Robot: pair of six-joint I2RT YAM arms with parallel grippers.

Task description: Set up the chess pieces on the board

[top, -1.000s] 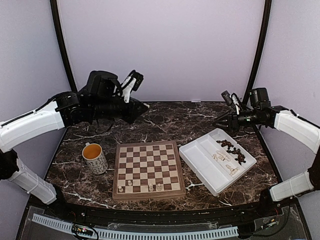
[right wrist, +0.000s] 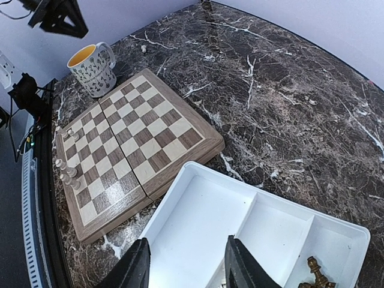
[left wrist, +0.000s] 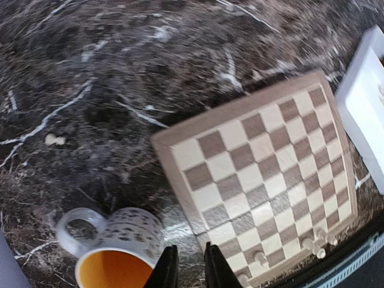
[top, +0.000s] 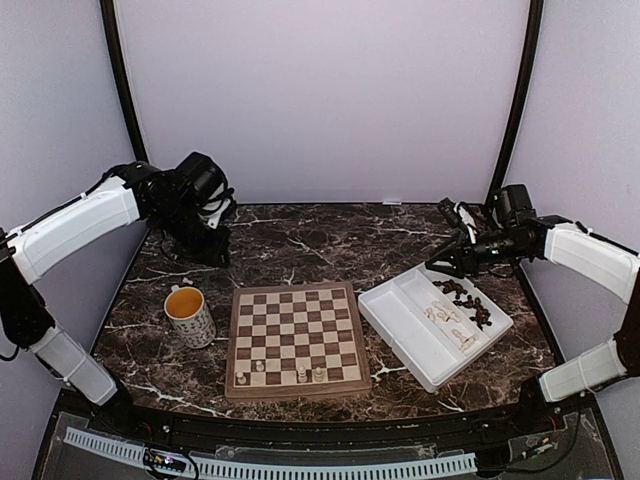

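A white chess piece lies on its side on the dark marble table, left of the board and beyond the mug; it also shows small in the right wrist view [right wrist: 143, 48]. My left gripper is open and empty, up above the table's left side. The chessboard [top: 233, 345] carries several upright white pieces [top: 302, 375] along its near edge. Over the far end of the white tray [top: 400, 340] hangs my right gripper, open with nothing between its fingers.
A patterned mug [top: 197, 326] with an orange inside stands just left of the board. In the tray, white pieces [top: 440, 314] and dark pieces [top: 478, 310] lie in separate compartments. Behind the board the table is bare.
A second ago my left gripper held a white piece high behind the board. It has moved left; now it is empty. Its fingers let the white piece fall onto the marble table, left of the board and beyond the mug. My right arm shifted slightly.
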